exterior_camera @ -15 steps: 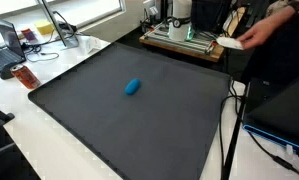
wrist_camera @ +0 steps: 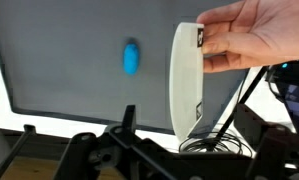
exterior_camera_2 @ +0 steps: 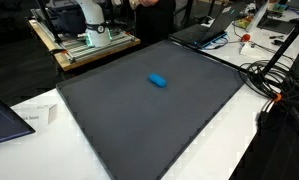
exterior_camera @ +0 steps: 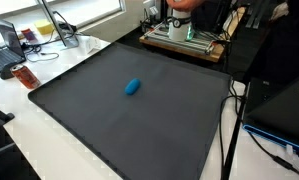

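A small blue oblong object [exterior_camera: 132,87] lies on the dark grey mat [exterior_camera: 129,125]. It also shows as the blue object [exterior_camera_2: 157,80] in exterior view 2 and, in the wrist view, as the blue object [wrist_camera: 131,57] left of centre. My gripper is open, its dark fingers [wrist_camera: 125,128] wide apart at the lower edge of the wrist view. A person's hand [wrist_camera: 251,35] holds a long white piece [wrist_camera: 185,85] with black-patterned marks in the space between them; no finger is closed on it. Neither exterior view clearly shows the gripper.
A red can [exterior_camera: 26,77] stands beyond the mat's left edge, near a laptop [exterior_camera: 4,50]. Cables [exterior_camera_2: 274,85] lie along the right side in exterior view 2. Around the blue object the mat is clear.
In exterior view 1 the person's hand with the white piece has moved from the right edge leftward and up to the top edge. The blue object has stayed in place.
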